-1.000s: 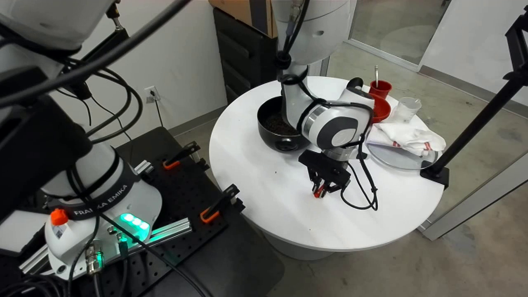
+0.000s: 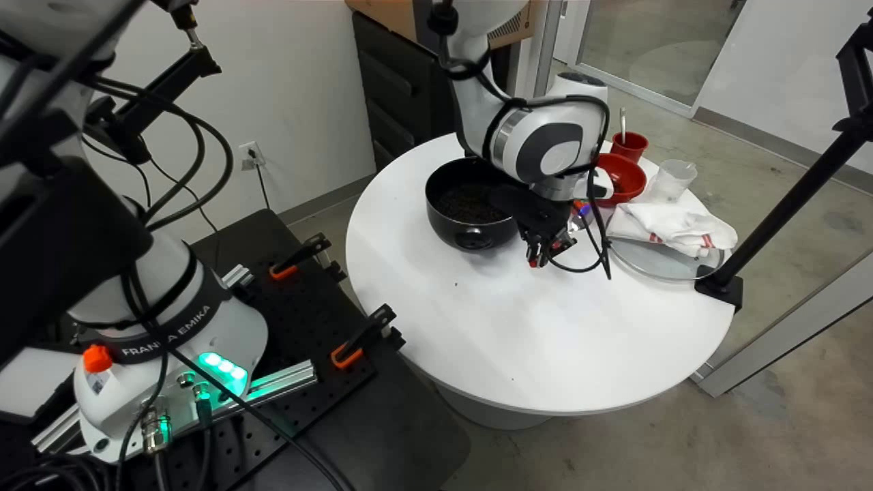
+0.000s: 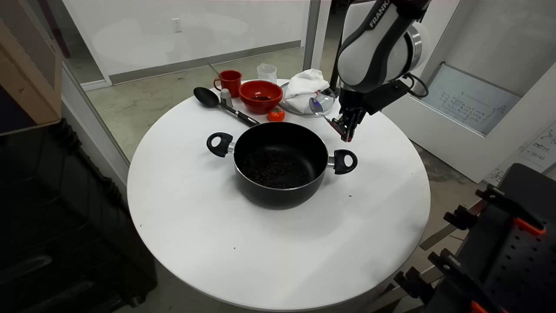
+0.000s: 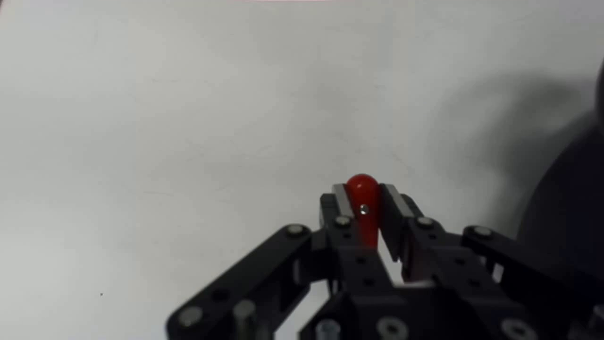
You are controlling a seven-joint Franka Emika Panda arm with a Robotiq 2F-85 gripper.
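Observation:
My gripper is shut on the red handle (image 4: 366, 222) of a spoon, whose rounded end pokes out between the fingertips. In exterior view 2 the spoon's shiny metal bowl (image 3: 316, 106) slants up and left from my gripper (image 3: 346, 128), clear of the table. Beside the gripper stands a black two-handled pot (image 3: 279, 195), with dark small bits (image 3: 273, 169) covering its bottom. From exterior view 1 the gripper (image 2: 541, 254) hangs just right of the pot (image 2: 464, 233); the arm hides part of the pot's rim there.
Behind the pot are a black ladle (image 3: 206, 97), a red mug (image 3: 229, 82), red bowls (image 3: 260, 99), a tomato (image 3: 276, 114) and a clear cup (image 3: 266, 72). A white cloth (image 3: 307, 83) lies on a clear round lid or plate (image 2: 667, 266). The table's front (image 3: 276, 255) is free.
The gripper has swung back from the open front of the table toward the pot, and is turned differently. It was holding the red handle before too. The pot has not moved.

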